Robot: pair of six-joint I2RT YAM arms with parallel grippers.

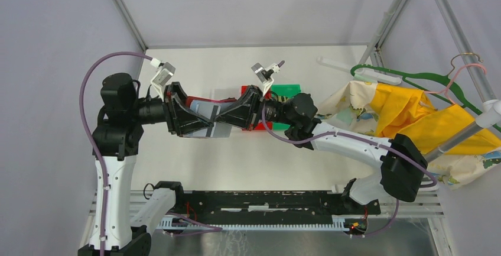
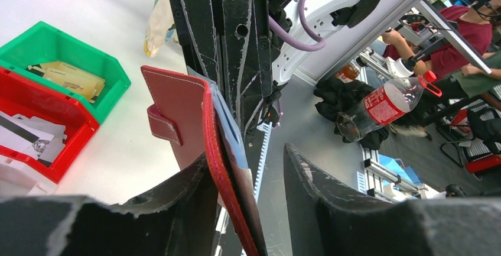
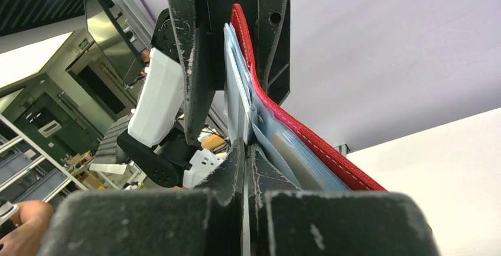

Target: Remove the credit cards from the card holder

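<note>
The red-edged card holder (image 1: 202, 109) hangs unfolded between my two grippers above the table, its pale clear sleeves facing the top camera. In the left wrist view, my left gripper has its fingers apart. The holder's red cover (image 2: 214, 141) stands between them, close against one finger, with a gap to the other. My right gripper is shut at the holder's clear sleeves (image 3: 237, 84), with a thin pale edge running between its fingers. Whether that edge is a card or sleeve plastic I cannot tell.
A red bin (image 2: 59, 123) holding white cards and a green bin (image 2: 65, 73) holding yellowish cards stand side by side on the table (image 1: 283, 167). Patterned and yellow cloth (image 1: 407, 111) with hangers lies at the right. The front of the table is clear.
</note>
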